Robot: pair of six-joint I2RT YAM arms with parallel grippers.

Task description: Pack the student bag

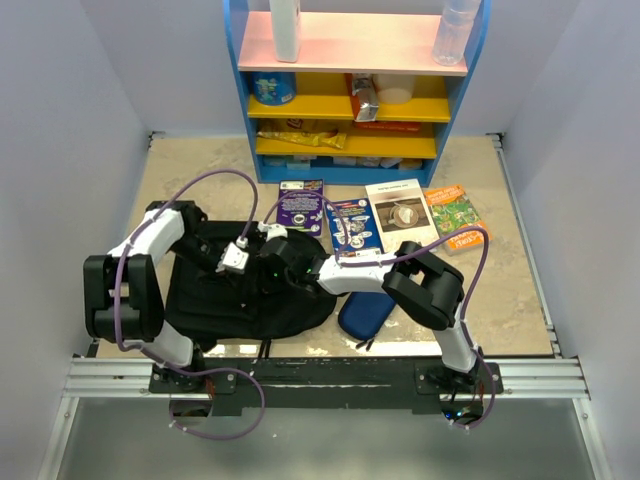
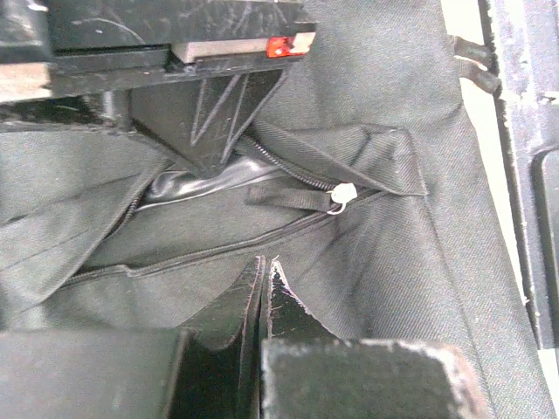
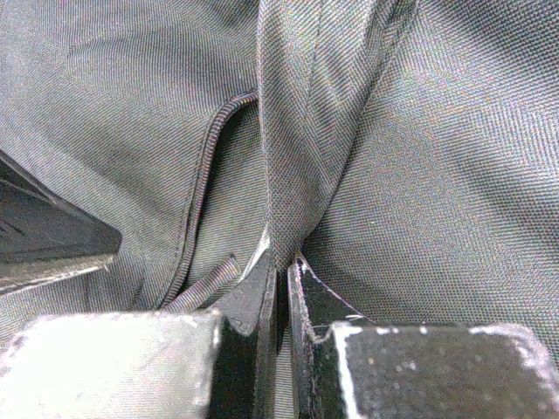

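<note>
The black bag [image 1: 205, 305] lies flat on the left of the table under both grippers. In the left wrist view my left gripper is shut with nothing between its fingertips, over the fabric near a zipper pull [image 2: 342, 194] and an open zipper seam. My right gripper is shut on a fold of bag fabric [image 3: 306, 105], with a curved zipper to the left of it in its view. The blue case [image 1: 362, 318] lies right of the bag, partly under the right arm.
Purple [image 1: 300, 208], blue [image 1: 350, 215], cream [image 1: 400, 212] and orange-green [image 1: 455, 212] books lie before the shelf [image 1: 345, 175] of bottles and packets. The table's right end is clear.
</note>
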